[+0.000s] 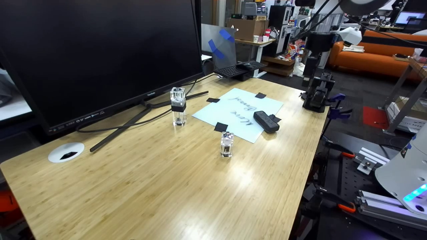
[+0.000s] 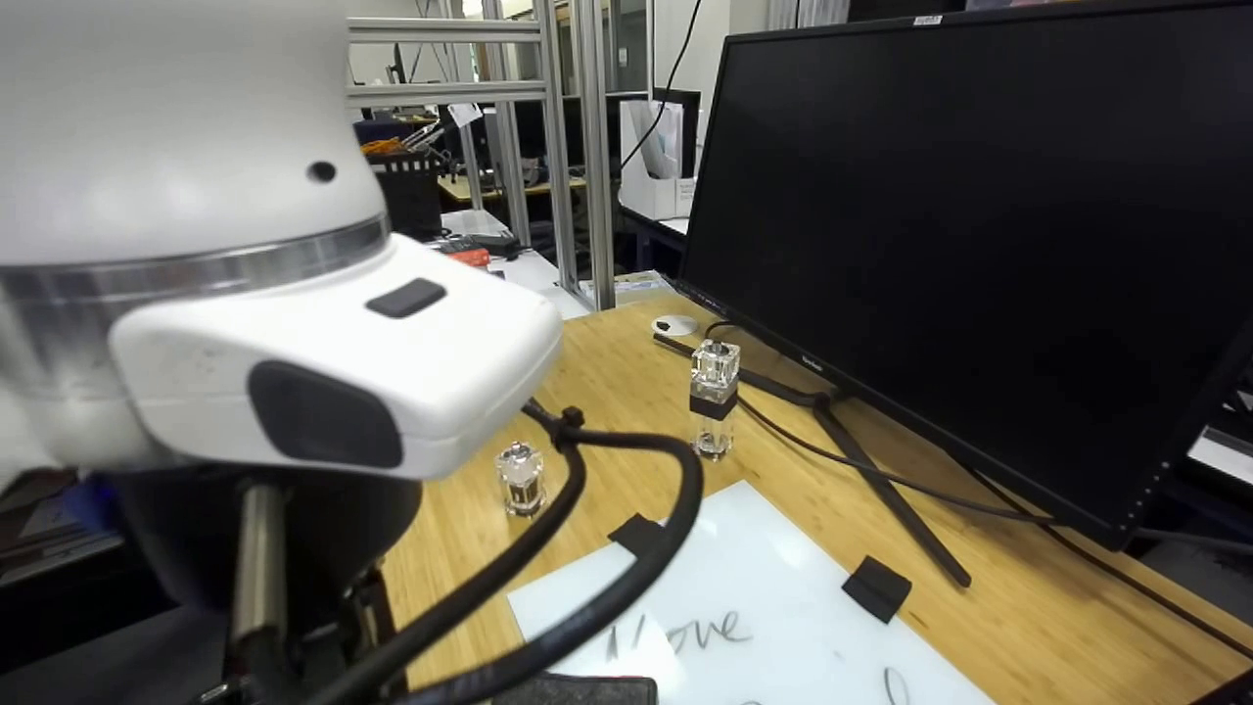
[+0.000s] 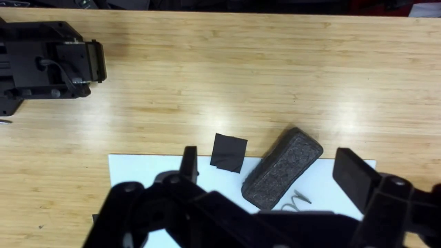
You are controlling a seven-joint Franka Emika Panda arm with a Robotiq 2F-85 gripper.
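Observation:
A dark eraser-like block [image 3: 285, 169] rests aslant over the edge of a white sheet [image 3: 140, 167] with handwriting on it. In exterior view 1 the same block [image 1: 266, 122] lies at the sheet's near right corner. My gripper is open, its fingers wide apart; the block shows between them in the wrist view, lower down and not held. Exterior view 1 has the arm at the upper right, above the table's far end. Two clear pieces stand on the table: a tall one with a black band [image 1: 178, 107] and a shorter one [image 1: 226, 144].
A monitor [image 1: 100, 52] with dark legs and cables lines the table's back side. A black clamped fixture [image 1: 317, 96] sits at the far right edge. Black tape squares [image 1: 221, 127] hold the sheet. The front of the table is bare.

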